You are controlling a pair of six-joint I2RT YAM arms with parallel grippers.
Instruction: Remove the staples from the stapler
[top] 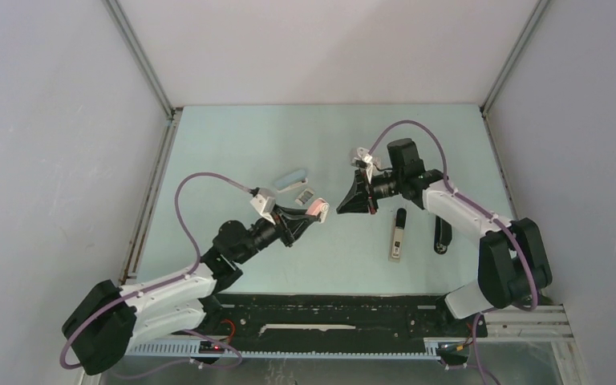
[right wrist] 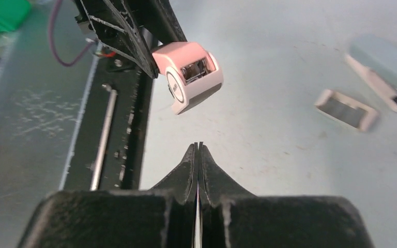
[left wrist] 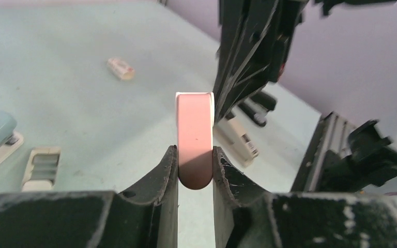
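A small pink and white stapler is held above the table by my left gripper, shut on its pink back end. In the right wrist view the same stapler shows its front, with a dark opening in the pink top and a grey panel below. My right gripper is shut with its tips together and nothing between them. It stands apart from the stapler, to its right in the top view. Whether staples sit inside the opening cannot be made out.
Behind the left gripper lie a blue-grey stapler and a small staple box. To the right are a pale tool with a black end and a black object. The front middle of the table is bare.
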